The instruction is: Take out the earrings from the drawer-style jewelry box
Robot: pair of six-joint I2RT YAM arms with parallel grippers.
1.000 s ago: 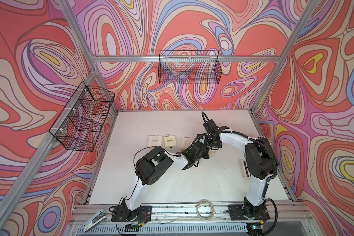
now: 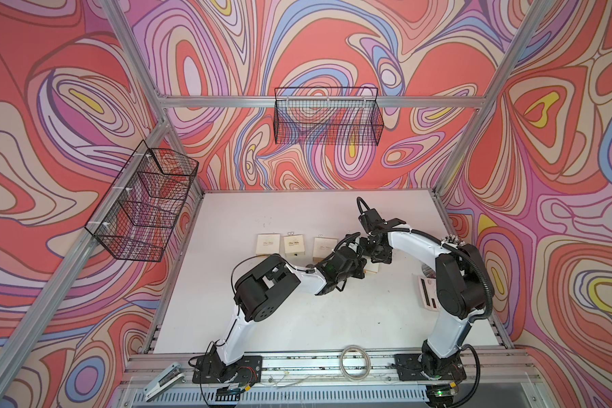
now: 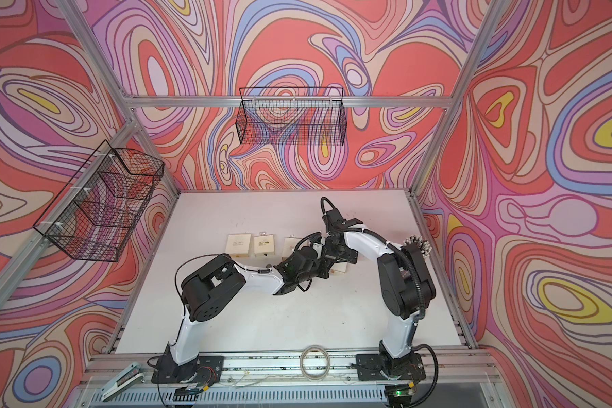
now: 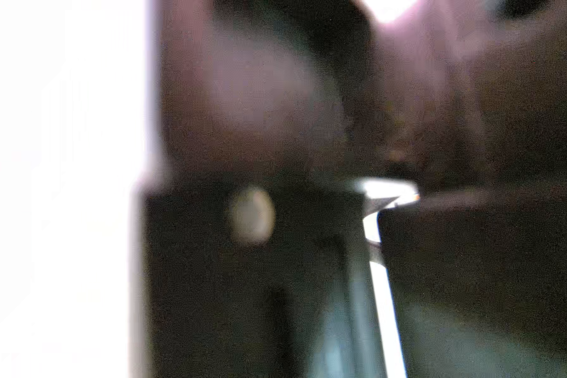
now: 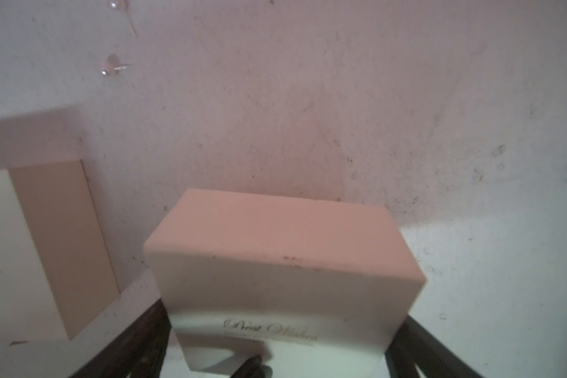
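Note:
A cream "Best Wishes" jewelry box (image 5: pixel 283 252) sits on the table between the spread fingers of my right gripper. That gripper is open around it; contact with its sides is not clear. A small dark tip (image 5: pixel 252 368) overlaps the box's lower edge in the right wrist view. In the top left view, my left gripper (image 2: pixel 362 269) is at the box's left front, beside the right gripper. The left wrist view is dark and blurred; its fingers are shut, with nothing clear between them. Two earrings (image 5: pixel 105 71) lie on the table behind the boxes. The box's drawer is hidden.
Two more cream boxes (image 2: pixel 268 244) stand to the left, and another box (image 2: pixel 325 246) is close beside the left gripper. A pink-and-white case (image 2: pixel 426 292) lies at the right edge. The front of the table is clear.
Both grippers have shifted slightly right and toward the front, the right one more. The right arm's elbow has swung right. More of the box shows below the right gripper.

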